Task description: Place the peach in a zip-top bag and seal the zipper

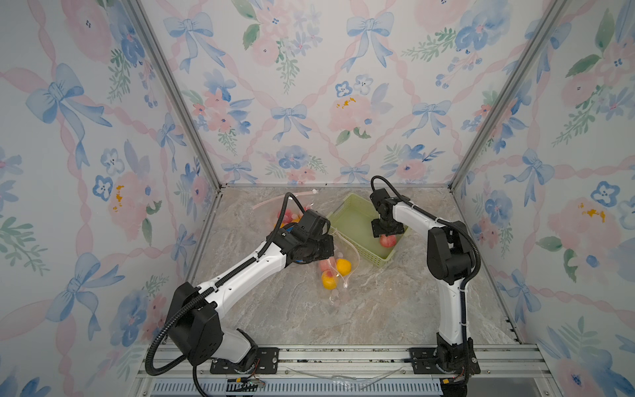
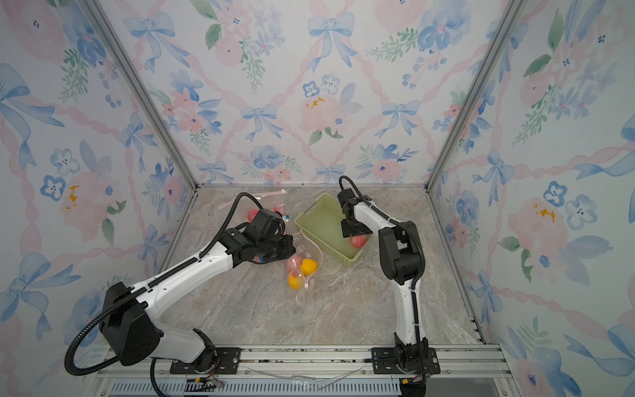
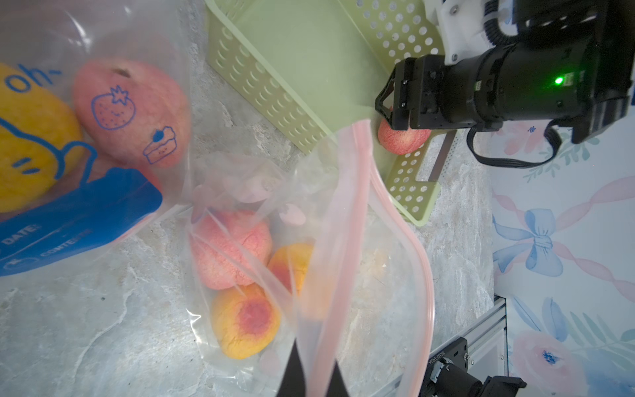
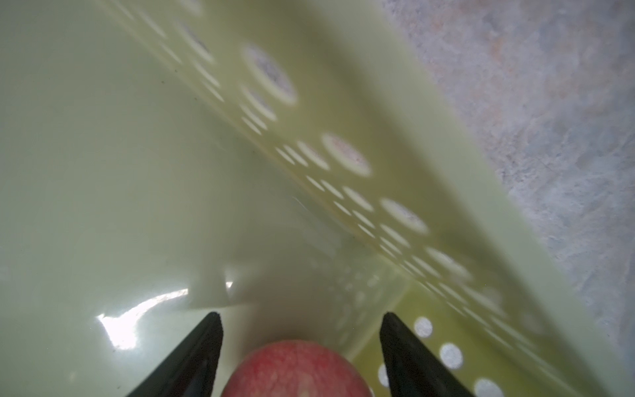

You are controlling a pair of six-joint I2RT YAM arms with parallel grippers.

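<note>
A clear zip top bag with a pink zipper edge stands with its mouth spread, holding a pink peach and yellow-orange ones. My left gripper is shut on the bag's zipper edge, pinching one side of the mouth. A single reddish peach rests in a corner of the green basket. Inside that basket, my right gripper is open, its fingers on either side of the peach with gaps showing. The peach's lower part is cut off in the right wrist view.
Another bag with blue print, full of fruit, lies left of the open bag, partly behind my left arm in the top views. The basket wall stands close beside the open bag. The front of the table is clear.
</note>
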